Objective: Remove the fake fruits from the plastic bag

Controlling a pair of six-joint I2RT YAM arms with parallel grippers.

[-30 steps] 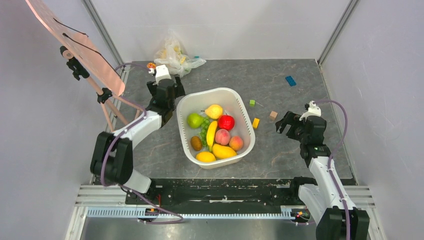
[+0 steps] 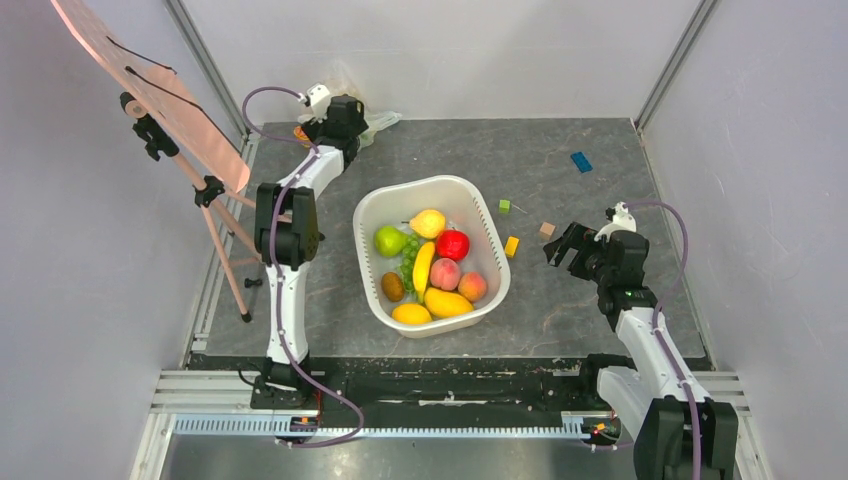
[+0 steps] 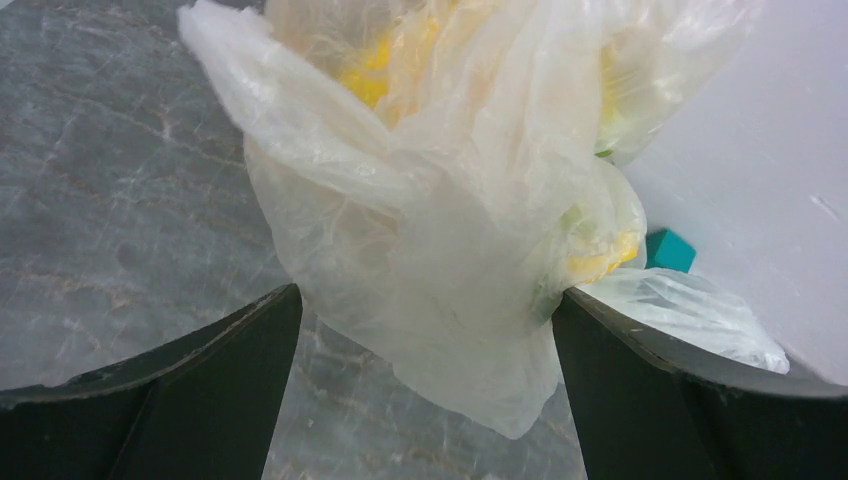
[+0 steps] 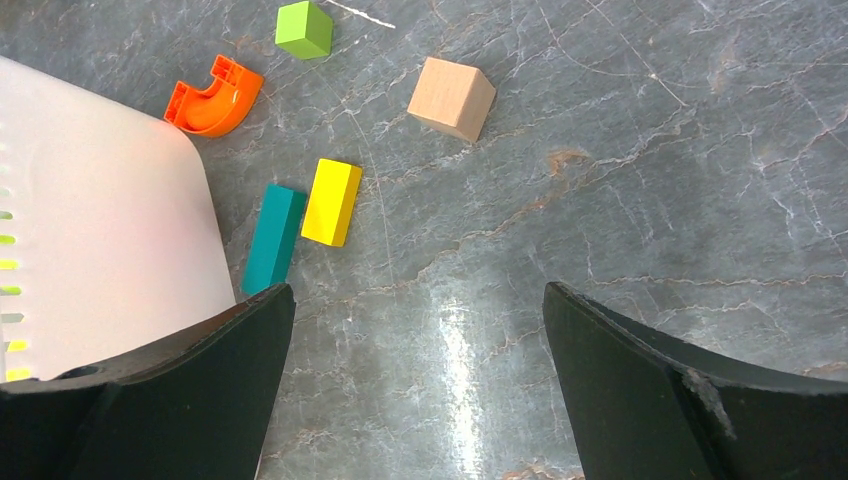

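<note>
In the left wrist view the crumpled white plastic bag [image 3: 440,210] fills the space ahead of my left gripper. The fingers are open, with the lower part of the bag between them. Yellow shapes [image 3: 368,72] show faintly through the film; what they are cannot be made out. From above, my left arm hides most of the bag [image 2: 382,121], which lies by the back wall. My right gripper is open and empty over bare table, right of the basket.
A white basket [image 2: 363,245] holding several fake fruits stands mid-table. Beside it lie a yellow block [image 4: 332,203], a teal block [image 4: 272,240], an orange curved piece [image 4: 214,98], a green cube [image 4: 304,30] and a wooden cube [image 4: 452,98]. A pink stand [image 2: 215,240] borders the left side.
My left arm has reached farther back, so the bag is now between the open fingers. The right arm has shifted only slightly left.
</note>
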